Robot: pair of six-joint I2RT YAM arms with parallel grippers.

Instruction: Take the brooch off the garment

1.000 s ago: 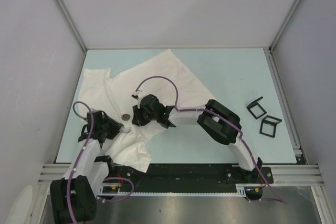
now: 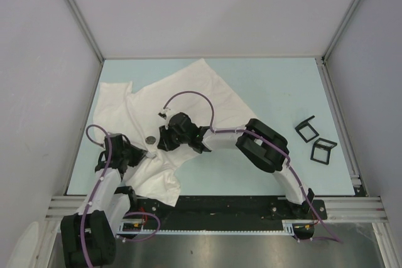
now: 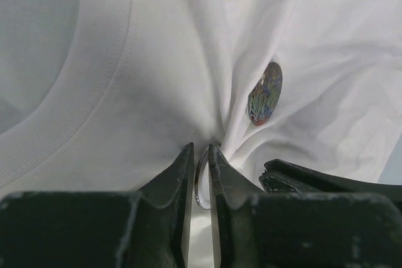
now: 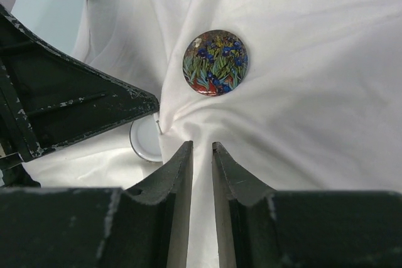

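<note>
The white garment (image 2: 182, 92) is spread on the pale table. A round floral brooch faces up on it, also visible in the left wrist view (image 3: 264, 93). My left gripper (image 2: 144, 153) is low on the fabric just below the brooch, its fingertips close together at a white disc (image 4: 144, 142) with a thin pale edge, partly hidden; whether they grip it is unclear. My right gripper (image 2: 162, 139) is right of that, fingertips nearly together on the garment below the brooch; what is between them is hard to see.
Two black frame-like stands (image 2: 323, 152) lie at the table's right. The table's upper right area (image 2: 282, 86) is bare. Both arms reach across the lower-left part of the garment.
Very little differs in the top view; both arms stay nearly still over the garment, with at most a slight shift at the grippers.
</note>
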